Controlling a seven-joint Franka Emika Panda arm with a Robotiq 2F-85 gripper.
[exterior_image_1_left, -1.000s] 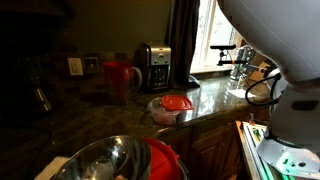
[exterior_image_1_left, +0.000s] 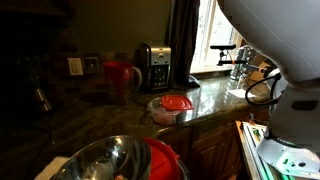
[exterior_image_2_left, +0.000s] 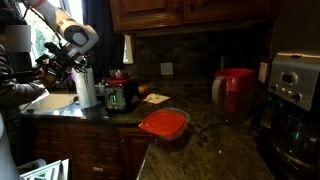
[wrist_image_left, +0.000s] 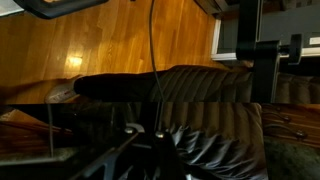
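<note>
My gripper shows only as dark shapes at the bottom of the wrist view; the spread of its fingers is too dark to make out. Wooden floor and dark, wrinkled fabric fill much of that view. On the counter sits a clear bowl (exterior_image_1_left: 160, 115) with a red lid (exterior_image_1_left: 176, 102) over part of it; the red lid (exterior_image_2_left: 163, 123) also appears in exterior view 2. Behind it stand a red pitcher (exterior_image_1_left: 122, 80) and a metal coffee maker (exterior_image_1_left: 155, 66). The white arm (exterior_image_1_left: 300, 118) fills the right side of exterior view 1, its gripper out of frame.
A metal bowl (exterior_image_1_left: 103, 158) is in the foreground of exterior view 1, with a red item (exterior_image_1_left: 165, 160) beside it. A red-and-black appliance (exterior_image_2_left: 121, 93) stands at the counter's far end. Bare counter (exterior_image_2_left: 205, 155) lies in front of the red pitcher (exterior_image_2_left: 232, 92).
</note>
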